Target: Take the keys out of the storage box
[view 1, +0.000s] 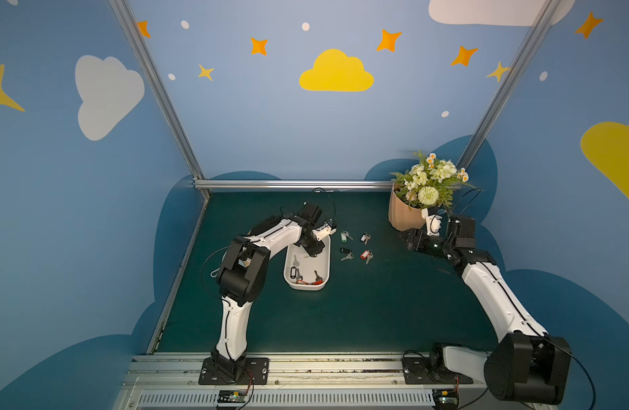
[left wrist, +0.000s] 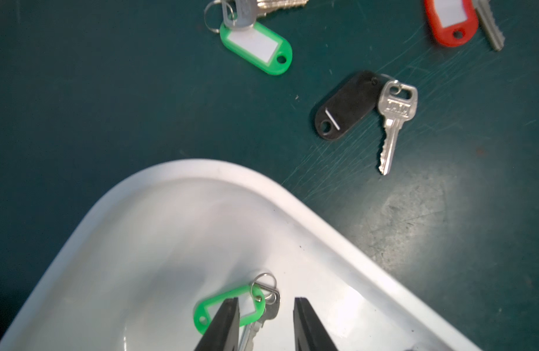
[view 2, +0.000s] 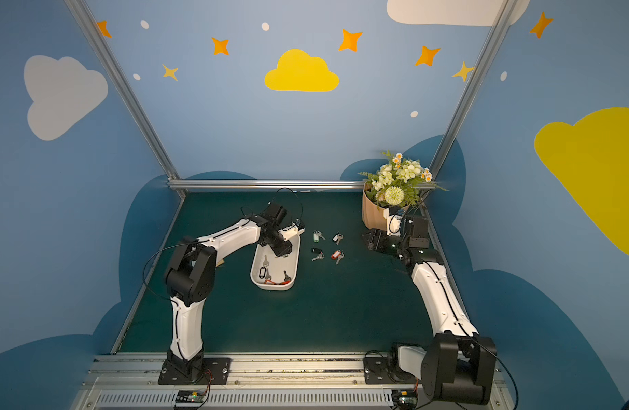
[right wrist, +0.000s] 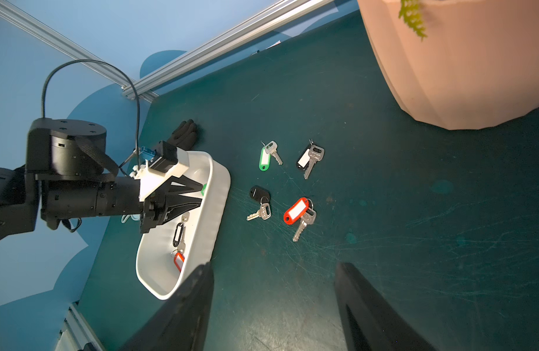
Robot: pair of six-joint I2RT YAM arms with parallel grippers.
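Observation:
The white storage box (view 1: 307, 285) stands left of the table's middle. Inside it, at the far end, lies a key with a green tag (left wrist: 214, 310). My left gripper hangs over that key, its fingers apart; one finger overlaps the tag in the left wrist view, and I see no grip on it. At the box's near end are keys with a black tag (right wrist: 178, 234) and red tags (view 1: 317, 281). On the table to the right lie keys with green (right wrist: 264, 159), black (right wrist: 259, 194), white-faced black (right wrist: 304, 158) and red (right wrist: 296, 210) tags. My right gripper is open and empty.
A flower pot (view 1: 402, 213) stands at the back right, close to my right gripper. A black glove (right wrist: 184, 135) lies behind the box. The table's front and right middle are clear.

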